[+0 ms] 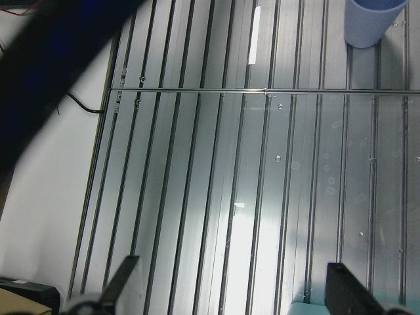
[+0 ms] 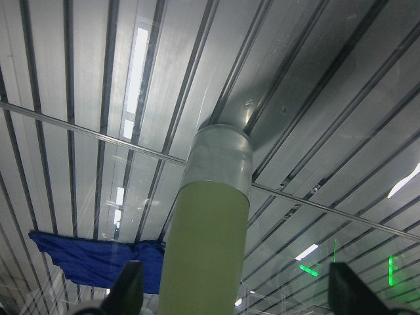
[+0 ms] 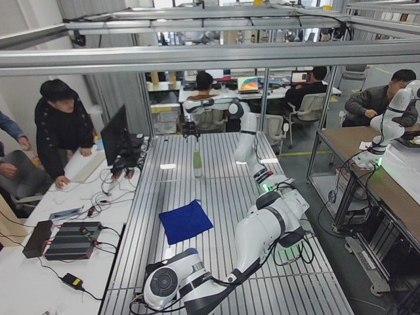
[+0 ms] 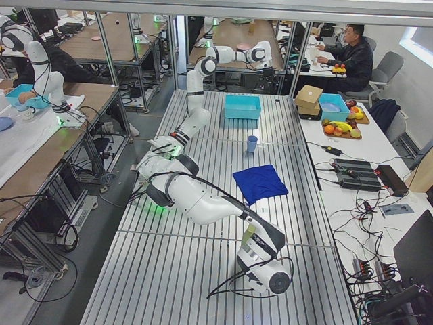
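Observation:
A green bottle with a clear end (image 2: 202,249) stands on the slatted metal table (image 3: 170,262), toward the back in the camera left view. My right gripper (image 3: 192,136) hangs just above it; in the right wrist view its fingers are open on either side of the bottle, apparently not touching it. A folded blue cloth (image 4: 260,184) lies flat on the table. A blue cup (image 4: 252,143) stands near it. My left gripper (image 4: 268,80) is above the table's other end, open with nothing between its fingers in the left wrist view.
A cyan bin (image 4: 242,103) sits beside the left gripper. Cardboard boxes (image 4: 308,99) and a fruit tray (image 4: 342,128) are on the white side desk, with electronics and cables. The table's middle is largely clear around the cloth.

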